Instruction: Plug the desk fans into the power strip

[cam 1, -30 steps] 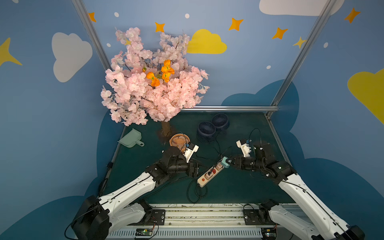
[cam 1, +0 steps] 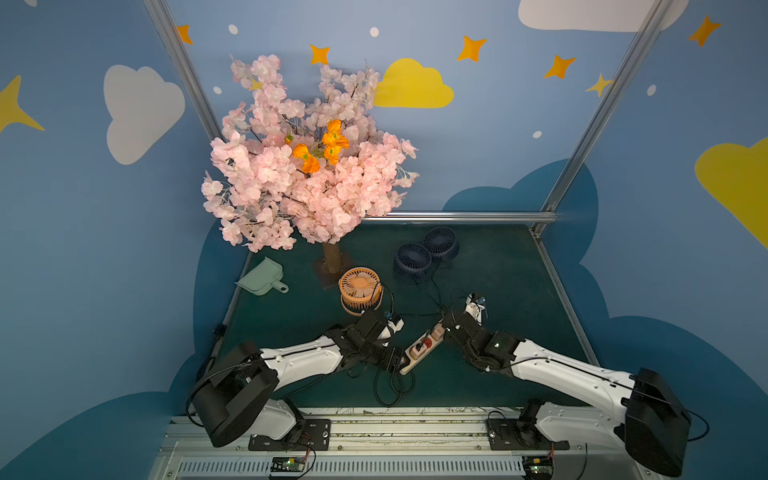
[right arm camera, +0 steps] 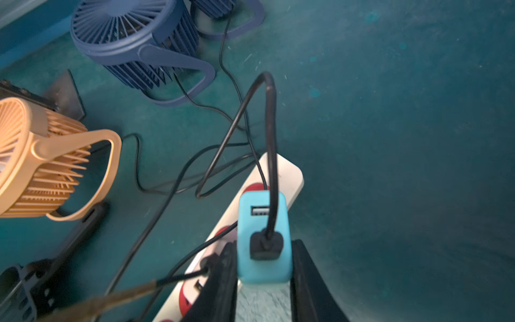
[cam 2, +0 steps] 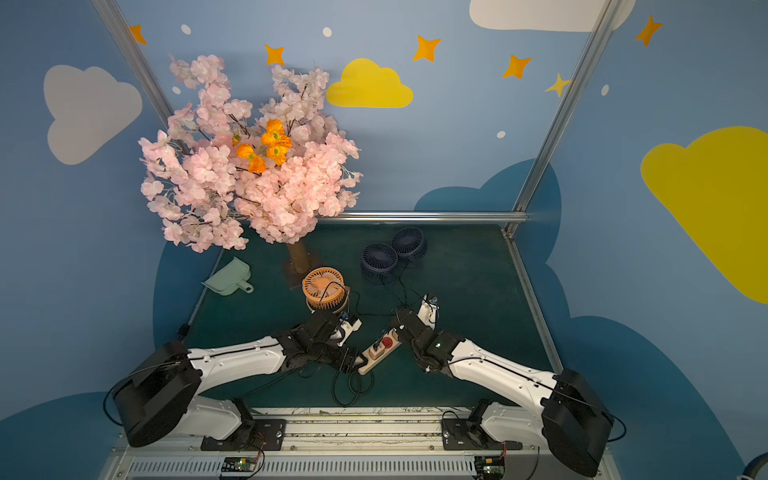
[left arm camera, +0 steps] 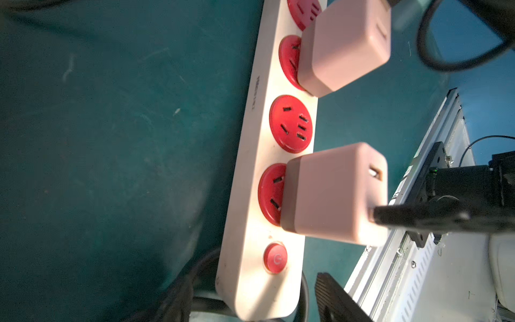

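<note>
The white power strip [left arm camera: 249,134] with red sockets lies diagonally at the front middle, two pink plugs [left arm camera: 327,198] in it. My left gripper is at its switch end, fingers part open on either side, the red switch between them in view. My right gripper is shut on a light-blue plug [right arm camera: 265,220] with a black cable, held over the strip's far end; whether it touches a socket is hidden. An orange fan [cam 1: 360,288] and two navy fans [cam 1: 413,261] [cam 1: 440,242] stand behind.
A blossom tree [cam 1: 332,257] stands at the back left, a mint dustpan [cam 1: 261,276] left of it. Black cables cross the middle around the strip. The floor [cam 1: 520,296] at the right is clear.
My left gripper has come forward and down to the strip's near end. My right gripper, with the blue plug, has swung left and round over the strip's far end.
</note>
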